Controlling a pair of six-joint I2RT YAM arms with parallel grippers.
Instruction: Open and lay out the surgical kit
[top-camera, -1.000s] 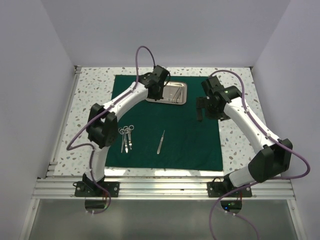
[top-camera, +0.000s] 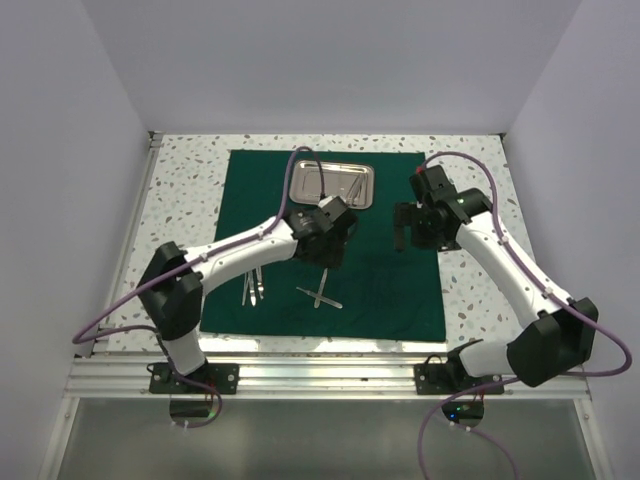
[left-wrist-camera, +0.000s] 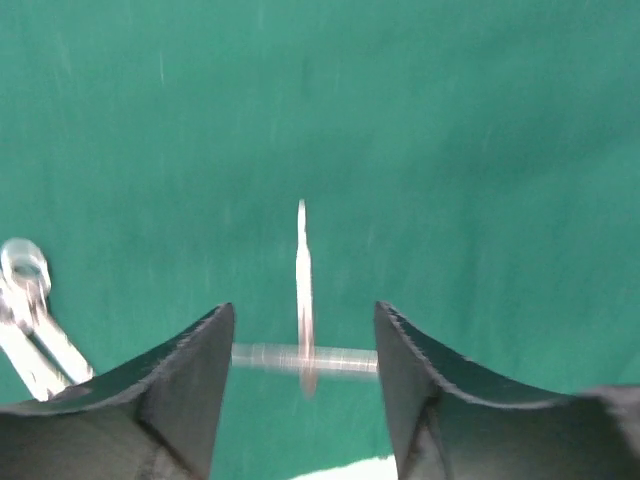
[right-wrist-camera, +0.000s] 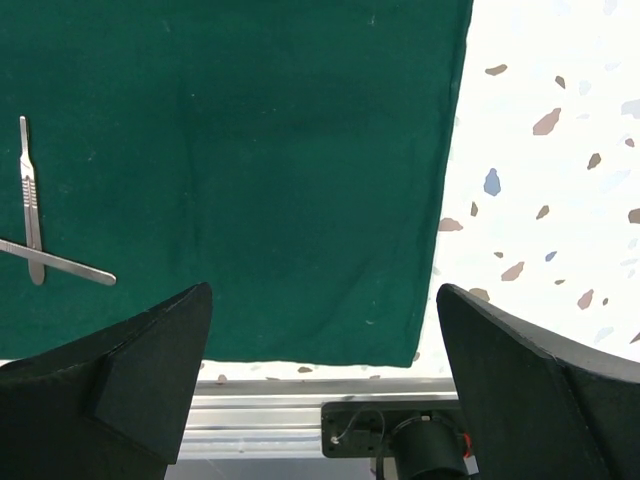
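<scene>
My left gripper (top-camera: 330, 245) hangs open over the green cloth (top-camera: 385, 295), above two crossed scalpel handles: an upright one (right-wrist-camera: 29, 185) and a crosswise one (right-wrist-camera: 78, 268). Scissor-like instruments (top-camera: 253, 280) lie left of them. The steel tray (top-camera: 310, 180) at the back holds slender instruments (top-camera: 355, 187). My right gripper (top-camera: 418, 228) is open over the cloth's right side, with nothing between its fingers.
Speckled table (top-camera: 180, 190) surrounds the cloth. A metal rail (top-camera: 300, 368) runs along the front edge. The cloth's front right is clear.
My left arm has come forward from the tray. A second slim instrument now lies across the one on the cloth. The right arm has shifted slightly.
</scene>
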